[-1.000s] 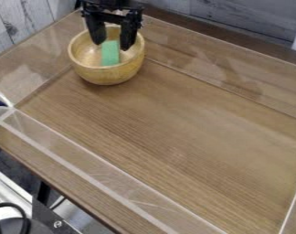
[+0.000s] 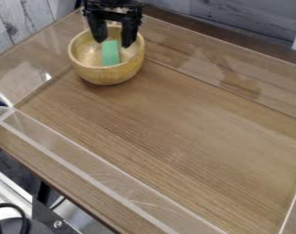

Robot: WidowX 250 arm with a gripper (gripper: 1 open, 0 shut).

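Note:
A wooden bowl (image 2: 90, 69) stands at the upper left of the camera view, with a green object (image 2: 111, 54) inside it. My dark gripper (image 2: 112, 38) reaches down from the top over the bowl, its two dark fingers on either side, apart and above the green object. It is open; whether the fingers touch the green object is not clear.
A wide wooden table (image 2: 175, 155) fills most of the view and is clear in the middle and right. Clear tape strips run along the left. A dark cable (image 2: 10, 210) lies at the lower left edge.
The gripper has shifted slightly over the bowl. The bowl and green object look nearly unmoved.

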